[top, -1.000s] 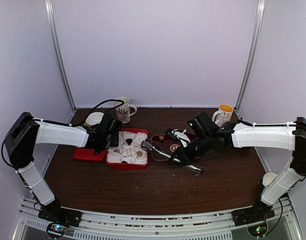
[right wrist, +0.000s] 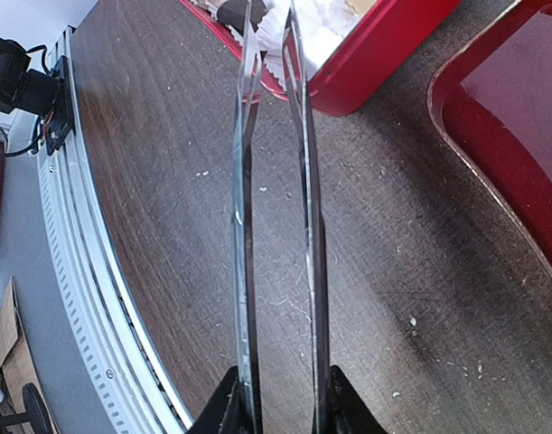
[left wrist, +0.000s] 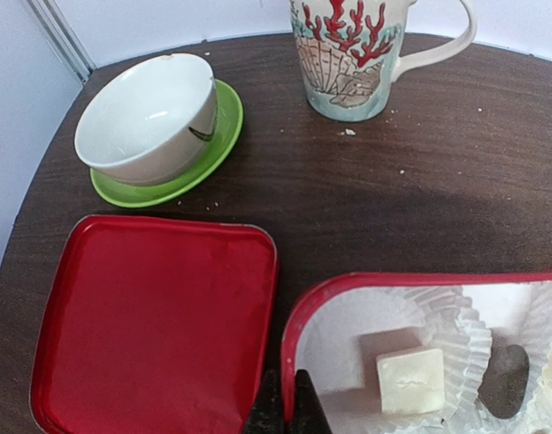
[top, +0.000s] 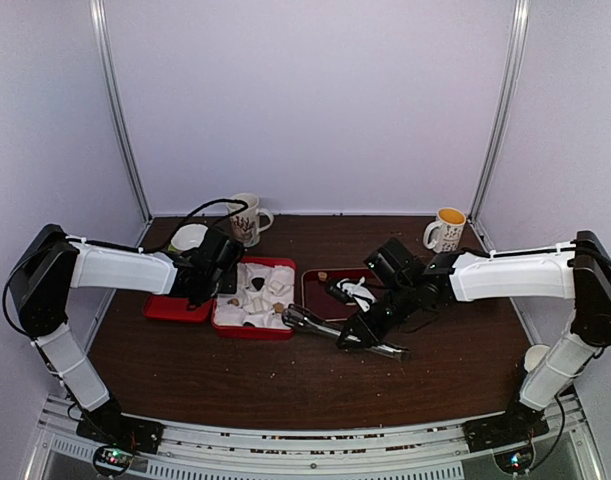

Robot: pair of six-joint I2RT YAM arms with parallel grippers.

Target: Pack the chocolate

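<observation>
A red box point(top: 253, 331) lined with white paper cups holds several chocolates, among them a white square point(left wrist: 410, 382) and a dark oval point(left wrist: 503, 380). My left gripper is shut on the box's left wall, the red rim between its fingers. My right gripper has metal tongs between its fingers, their tips near the box's front right corner with an empty gap between them. A dark red tray point(right wrist: 492, 136), right of the box, holds at least one brown chocolate point(top: 323, 276), partly hidden by my arm in the top view.
The red lid point(left wrist: 149, 316) lies left of the box. A bowl point(left wrist: 145, 117) on a green saucer and a coral mug point(left wrist: 343, 63) stand behind; an orange-lined mug point(top: 445, 231) is at back right. The front table is clear.
My right gripper and the tongs have moved slightly toward the table's front, away from the tray. The left arm has not moved.
</observation>
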